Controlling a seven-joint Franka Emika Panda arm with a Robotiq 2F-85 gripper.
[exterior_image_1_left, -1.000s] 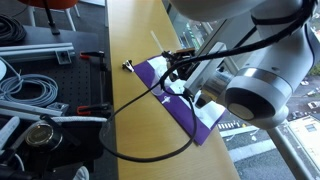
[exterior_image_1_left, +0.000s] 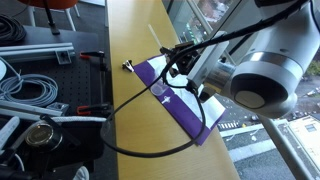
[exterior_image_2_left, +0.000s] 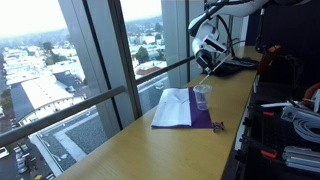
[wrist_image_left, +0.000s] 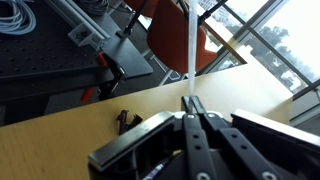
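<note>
A thin white stick (wrist_image_left: 192, 50) extends out from the fingertips of my gripper, which is shut on it in the wrist view. The same stick (exterior_image_1_left: 153, 36) shows as a short pale line beyond my gripper (exterior_image_1_left: 166, 51) in exterior view 1. Over the table in exterior view 2, the gripper (exterior_image_2_left: 212, 67) is small and dark, and the stick slants down toward a clear plastic cup (exterior_image_2_left: 202, 97). That cup stands on a purple and white sheet (exterior_image_2_left: 172, 108). In exterior view 1 the arm and cable partly hide the sheet.
A small dark object (exterior_image_2_left: 217, 127) lies on the wooden table (exterior_image_2_left: 130, 155) beside the sheet. A black cart (exterior_image_1_left: 75, 80) with coiled cables stands alongside the table. Windows line the other side. The table's near part in exterior view 2 is clear.
In exterior view 1 the arm's large rounded joint has shifted slightly up and to the right. The sheet and the small dark object have stayed put.
</note>
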